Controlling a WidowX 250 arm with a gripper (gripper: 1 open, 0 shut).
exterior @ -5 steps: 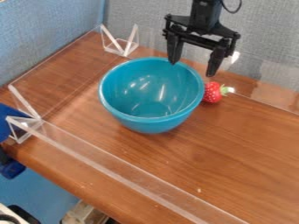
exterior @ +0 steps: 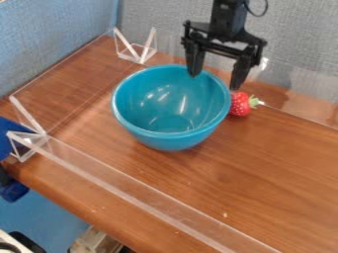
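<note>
My black gripper (exterior: 215, 77) hangs open over the back of the table, its two fingers pointing down above the rear right part of a turquoise bowl (exterior: 171, 108), with nothing seen between them. The bowl is upright on the wooden table and looks empty. A red strawberry (exterior: 242, 104) with a green and white top lies just right of the bowl, below the right finger.
Clear low walls edge the wooden table (exterior: 264, 188), with white brackets (exterior: 134, 47) at the back left and left front. Blue padded wall stands left, grey wall behind. The table's right and front are clear.
My gripper has shifted very slightly down and left. The bowl and strawberry look unmoved.
</note>
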